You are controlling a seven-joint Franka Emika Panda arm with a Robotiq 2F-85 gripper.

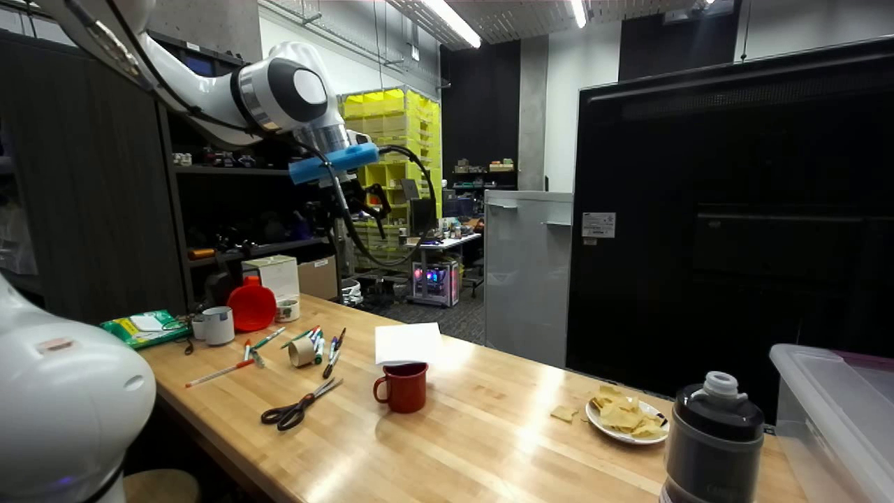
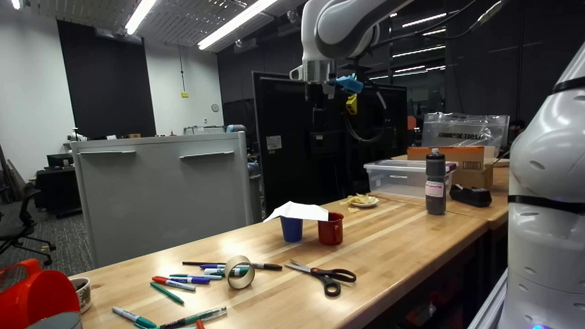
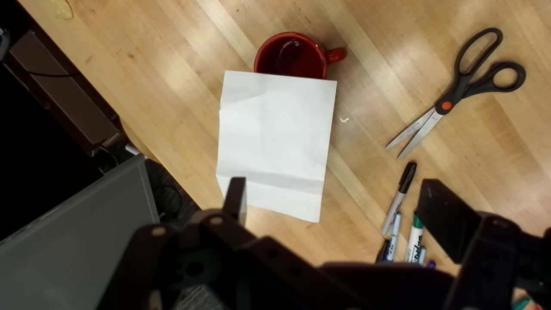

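Observation:
High above the table hangs my gripper, its fingers wide apart and nothing between them. Below it in the wrist view lies a white sheet of paper [image 3: 276, 139]. In exterior view 2 the sheet [image 2: 299, 210] rests over a blue cup [image 2: 291, 230], hiding its top, and reaches to a red mug [image 2: 331, 230]. From above, the paper covers part of the mug [image 3: 292, 54], whose handle points away from the sheet. Black-handled scissors [image 3: 449, 100] lie partly open on the bare table, apart from the mug.
Several markers [image 2: 181, 282] and a tape roll [image 2: 239, 272] lie toward one end of the table. At the other end are a plate of chips [image 1: 626, 419], a dark bottle [image 1: 716, 444] and a clear bin [image 1: 830, 419]. Wood between mug and plate is mostly clear.

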